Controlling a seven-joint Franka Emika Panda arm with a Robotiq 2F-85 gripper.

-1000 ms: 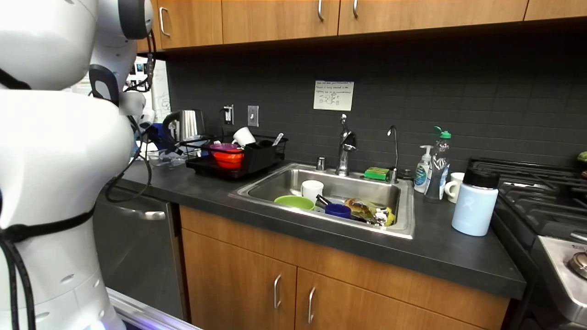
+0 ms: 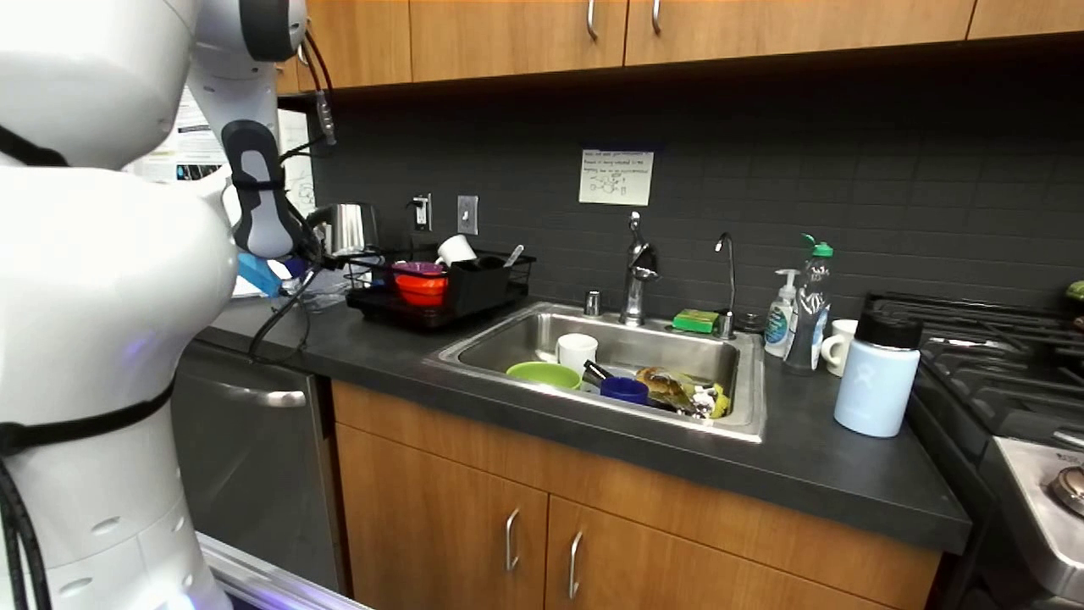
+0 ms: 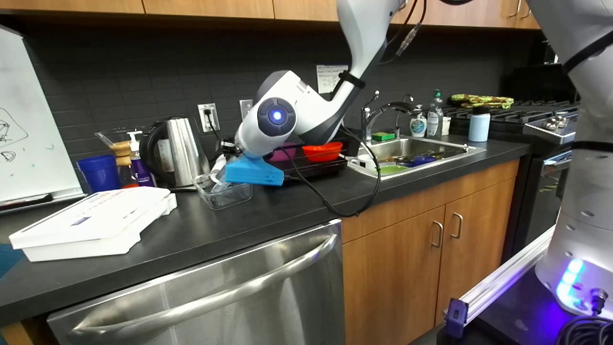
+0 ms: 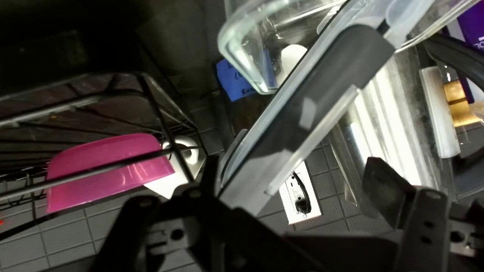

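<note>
In the wrist view my gripper stands open, its two dark fingers wide apart. A clear plastic container lid with a grey-and-black strip slants up from beside the left finger. Its upper end overlaps a clear glass container (image 4: 245, 54). That glass container (image 3: 230, 198) rests on the counter in exterior view 2, just below and left of the blue piece (image 3: 253, 171) at my wrist. My fingers are mostly hidden there, and a clear container lid leans in the glass.
A black dish rack (image 2: 478, 290) holding a red bowl (image 2: 419, 290) and a pink bowl (image 4: 109, 165) stands close beside my gripper. The metal kettle (image 3: 187, 150) is behind the glass container. White boxes (image 3: 97, 221) lie to the left; a sink (image 2: 488, 351) lies right.
In exterior view 1 my arm's end has come right and lower, nearer the rack, with its blue piece now showing beside the kettle. The rack sits very slightly further right.
</note>
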